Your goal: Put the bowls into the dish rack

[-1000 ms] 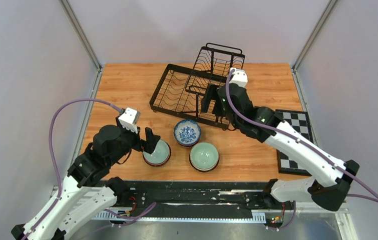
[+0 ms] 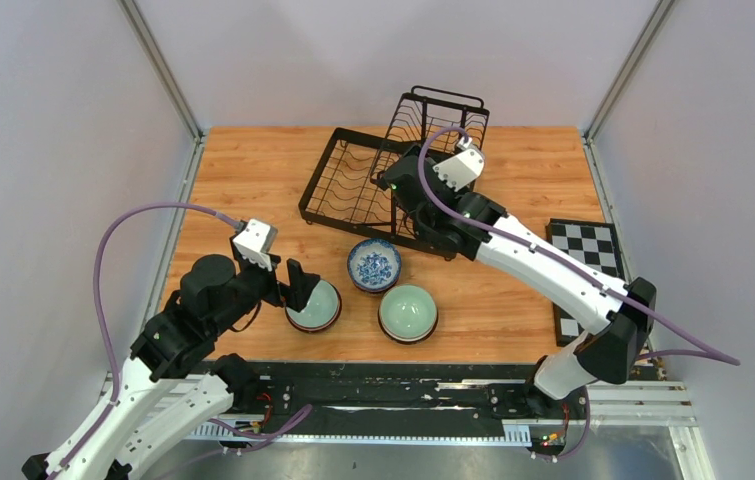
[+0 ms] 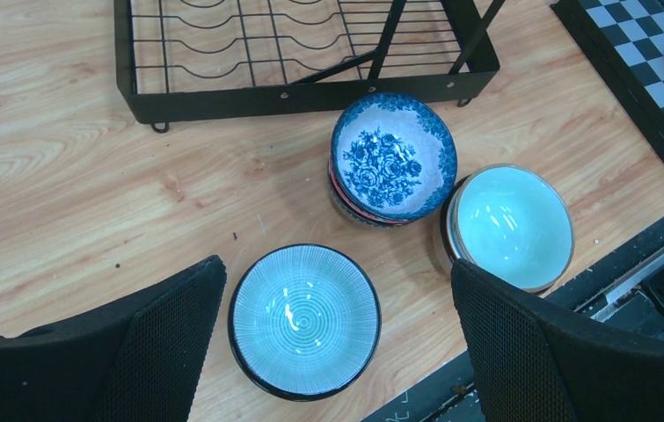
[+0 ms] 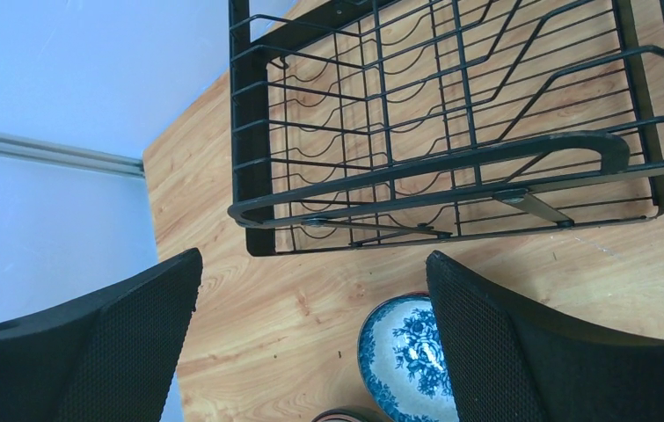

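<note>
A black wire dish rack (image 2: 338,180) stands at the back. In front of it are three stacks of bowls: blue floral (image 2: 373,265) in the middle, pale green (image 2: 310,308) at left, green (image 2: 408,312) at right. My open left gripper is over the left stack, with nothing between its fingers. My open right gripper is high over the rack's front area, the floral bowl (image 4: 398,352) below it, partly hidden by a finger.
A checkered board (image 2: 588,247) in a black frame lies at the right. Bare table shows left of the rack and at the back right.
My right arm has swung left, over the rack. The left arm has barely moved; the bowls and rack are unchanged.
</note>
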